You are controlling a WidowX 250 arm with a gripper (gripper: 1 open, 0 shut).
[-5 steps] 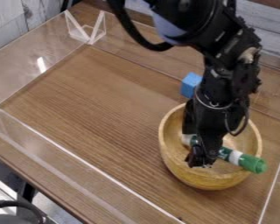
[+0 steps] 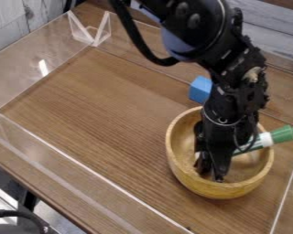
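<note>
The black gripper [image 2: 220, 151] reaches down into a yellow bowl [image 2: 222, 187] at the lower right of the camera view. It is shut on a white and green tube [image 2: 274, 138], whose green end sticks out past the bowl's right rim. The tube's other end is hidden behind the fingers.
A blue block [image 2: 200, 88] stands behind the bowl, beside the arm. The wooden table [image 2: 94, 119] is clear to the left. Clear walls edge the table on the left and at the back.
The gripper has moved down a little in the bowl. The tube's green end has swung from pointing down-right to pointing up-right.
</note>
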